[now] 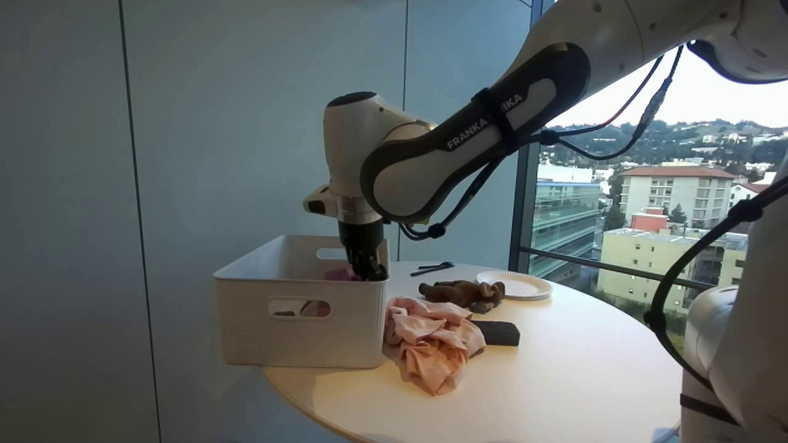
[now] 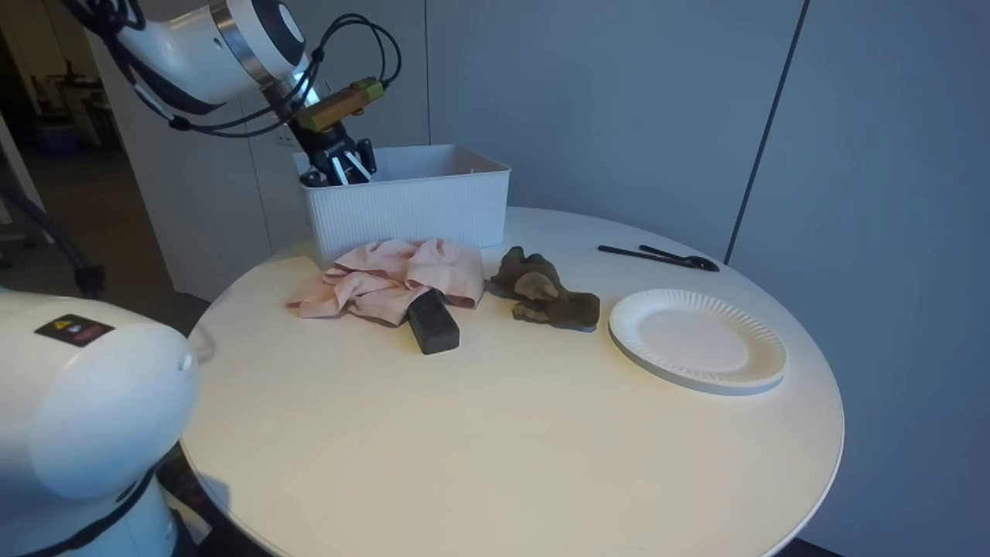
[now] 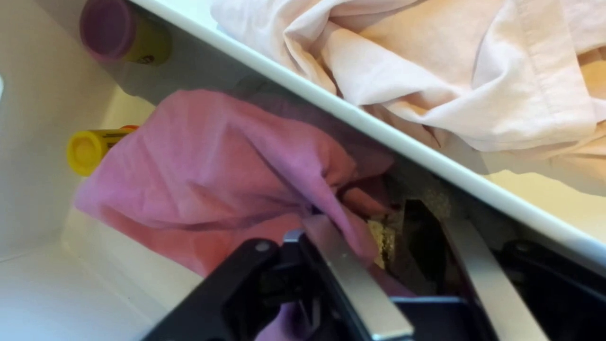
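My gripper stands open inside the white bin [image 1: 299, 339], close to the wall beside the pale pink cloth. In the wrist view a darker pink cloth [image 3: 210, 165] lies bunched in the bin and drapes against the left finger; the two fingers are apart, with part of its fold near the gap. Exterior view 2 has the gripper [image 2: 345, 167] at the bin's near left rim. The fingertips are partly hidden by the bin wall in both exterior views.
A purple-lidded tub [image 3: 108, 28] and a yellow container [image 3: 85, 152] are in the bin. Outside lie the pale pink cloth [image 2: 399, 278], a black block [image 2: 433, 322], a brown plush toy [image 2: 547, 292], a white plate [image 2: 696, 339] and dark utensils [image 2: 663, 257]. The front tabletop is clear.
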